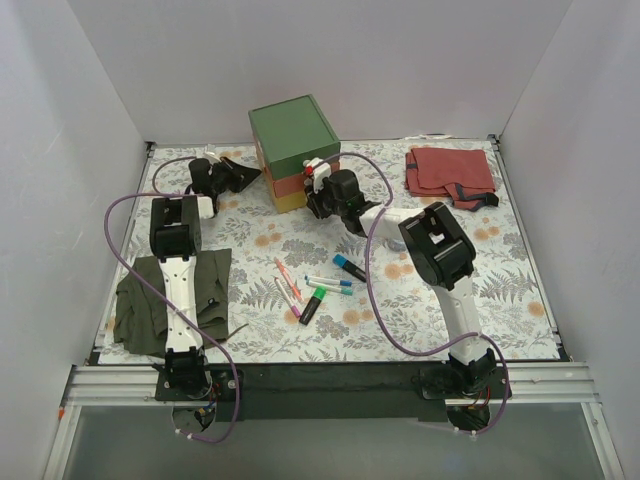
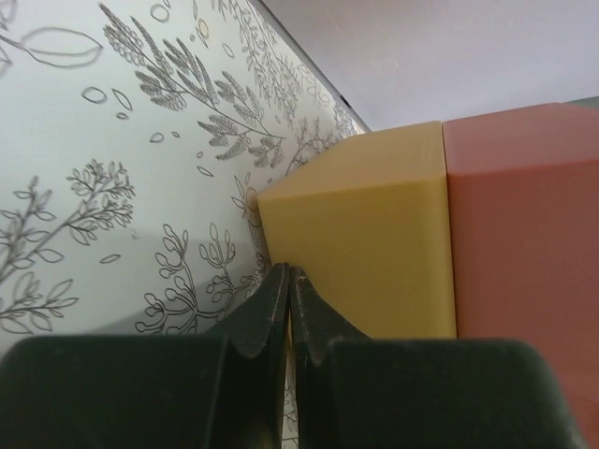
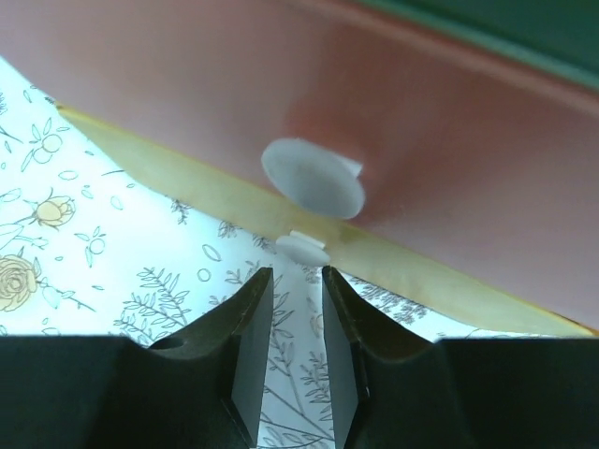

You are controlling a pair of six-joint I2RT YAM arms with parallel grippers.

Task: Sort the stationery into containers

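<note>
A drawer box (image 1: 293,130) with a green top stands at the back of the table. Below the green are a pinkish-red drawer (image 3: 187,103) and a yellow one (image 3: 178,178), each with a white round knob; the red drawer's knob (image 3: 314,178) is larger in the right wrist view. My left gripper is shut beside the box's left side, nothing visible between its fingers. My right gripper is part open and empty before the front, its tips just below the lower knob (image 3: 302,250). Markers (image 1: 328,285) and pens lie mid-table.
A red cloth pouch (image 1: 450,172) lies at the back right, and a dark green cloth (image 1: 150,305) at the front left. Something round and clear (image 1: 392,243) sits beside the right forearm. The right front table is free.
</note>
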